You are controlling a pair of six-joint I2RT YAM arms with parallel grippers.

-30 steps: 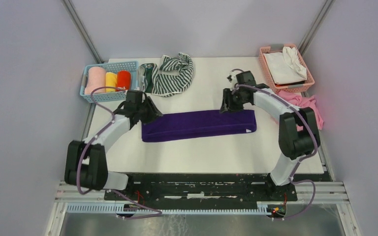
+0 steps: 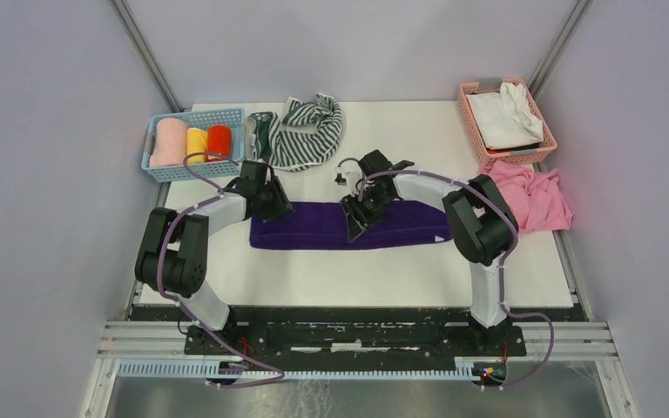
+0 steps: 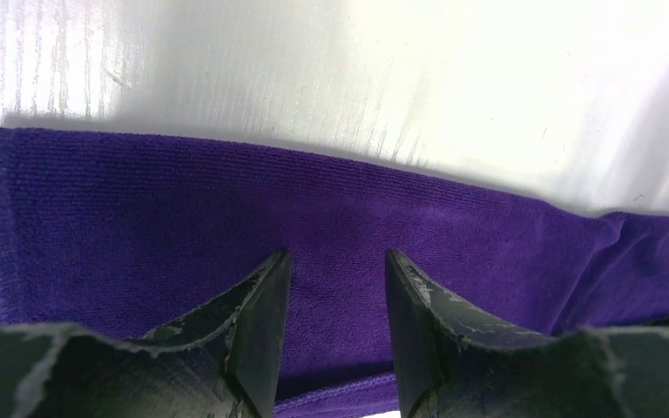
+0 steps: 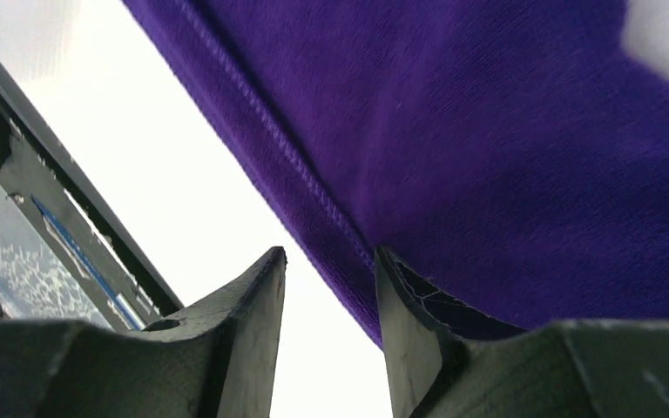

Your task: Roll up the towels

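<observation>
A purple towel (image 2: 305,239) lies as a long strip across the middle of the table, with a folded hem along its near edge. My left gripper (image 2: 280,209) hangs over its left part; in the left wrist view its fingertips (image 3: 274,270) stand apart above the cloth, nothing seen between them. My right gripper (image 2: 353,225) is low at the towel's near-middle edge; in the right wrist view its open fingers (image 4: 253,331) straddle that edge, one over white table, one at the hem (image 4: 331,213).
A blue basket (image 2: 190,171) of rolled towels is at back left, beside a striped cloth (image 2: 305,139). A pink basket (image 2: 510,155) and pink cloth (image 2: 531,200) are at the right. The front of the table (image 2: 357,279) is clear.
My right gripper has moved left and toward the front, from the towel's right part to its middle near edge. My left arm has shifted slightly; its gripper stays over the left part.
</observation>
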